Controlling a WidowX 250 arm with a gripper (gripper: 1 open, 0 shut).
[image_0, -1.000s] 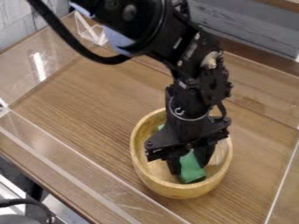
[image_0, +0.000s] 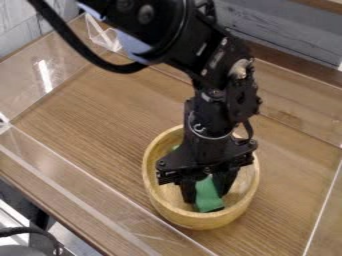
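A pale yellow bowl (image_0: 166, 200) sits on the wooden table, with a green object (image_0: 209, 197) inside it. My black gripper (image_0: 202, 175) reaches down from the top into the bowl, its fingers around or just over the green object. Whether it grips the object cannot be made out, as the gripper hides much of it.
The wooden table (image_0: 80, 120) is clear to the left and right of the bowl. Clear walls border it at the left and back. A black cable lies at the lower left.
The gripper has shifted slightly within the bowl, and the green object shows in a slightly different place beneath it.
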